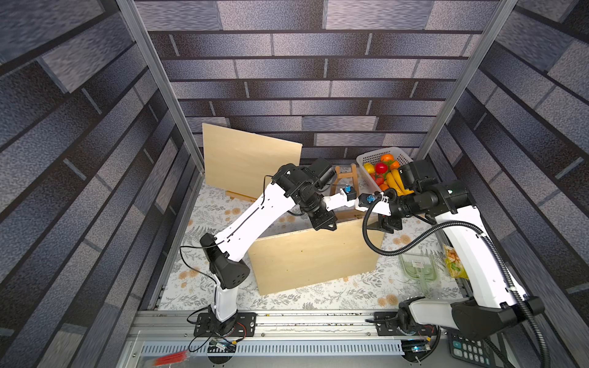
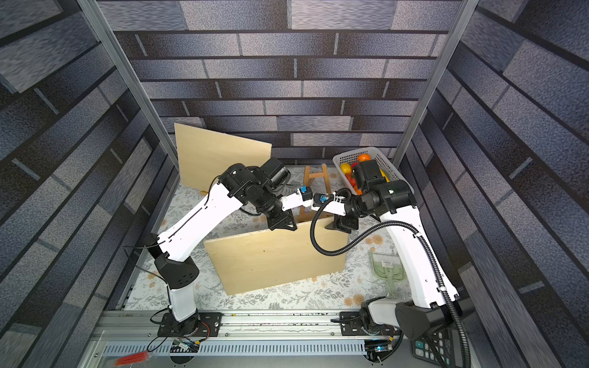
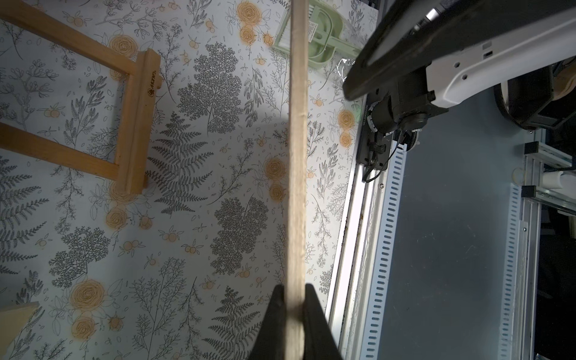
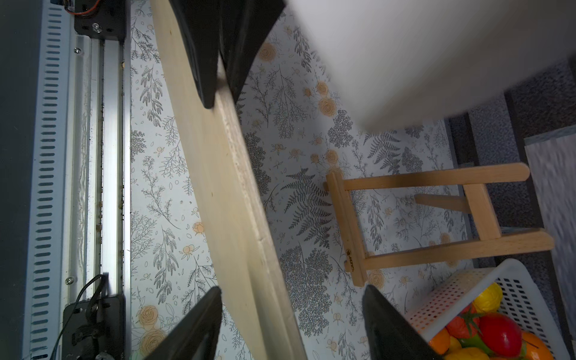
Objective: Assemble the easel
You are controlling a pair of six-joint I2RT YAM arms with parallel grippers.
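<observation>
A light plywood board [image 1: 306,260] stands on edge across the front of the table. My left gripper is shut on its top edge near the middle. My right gripper is part open at the board's right end, with the edge [image 4: 258,210] running between its fingers, which are blurred. Behind this board a small wooden easel [image 4: 456,243] rests near the table's back. A second board [image 1: 248,156] leans at the back left on a wooden support [image 1: 239,197].
A basket [image 4: 438,297] of toy fruit stands at the back right. A green dustpan [image 1: 417,263] and a yellow packet [image 1: 454,262] lie at the right. The arms crowd the middle above the board, and the left side of the table is fairly clear.
</observation>
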